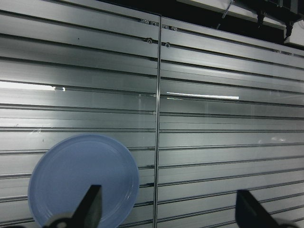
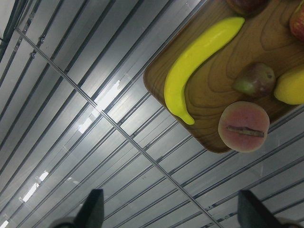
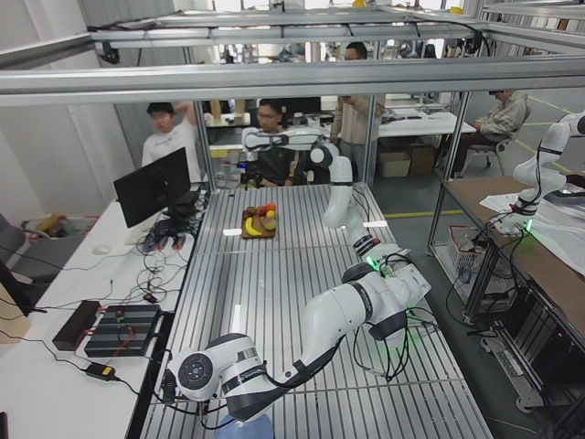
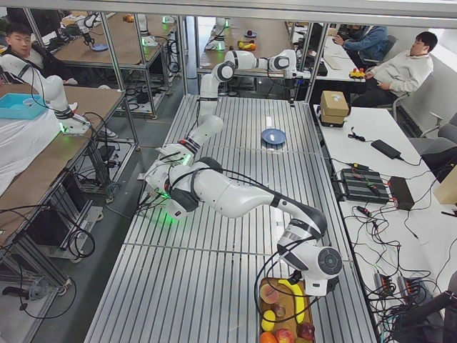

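A blue plate [image 1: 83, 175] lies on the slatted metal table [image 1: 228, 152]; my left gripper hangs over it, fingertips at the bottom edge of the left wrist view, spread wide and empty. A wooden tray [image 2: 209, 85] holds a banana [image 2: 190, 61], a peach [image 2: 243, 126] with a stem-like strip, a lemon [image 2: 288, 88], a plum-like fruit [image 2: 254, 80] and other red fruit. My right gripper is above the table beside the tray, its fingers apart with nothing between them.
The middle of the table [image 3: 256, 283] is largely bare. A side desk [image 3: 55, 384] with electronics, cables and a monitor [image 3: 151, 187] runs along one edge. Both arms arch over the table; people sit and stand behind the frame.
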